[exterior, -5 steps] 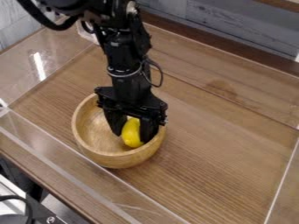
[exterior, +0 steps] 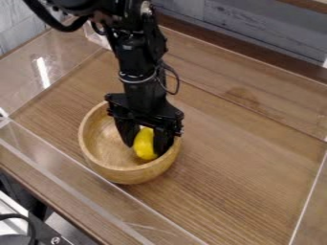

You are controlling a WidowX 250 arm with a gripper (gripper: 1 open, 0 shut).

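My black gripper [exterior: 143, 128] reaches down from the top into a round wooden bowl [exterior: 122, 169], its fingers around a small yellow object [exterior: 145, 146] in the bowl. The fingers partly cover the object, and whether they are closed on it is unclear.
The wooden table [exterior: 236, 153] is clear to the right and behind. A pale wall stands at the back right. A dark cable [exterior: 13, 218] lies at the lower left, beyond the table's edge.
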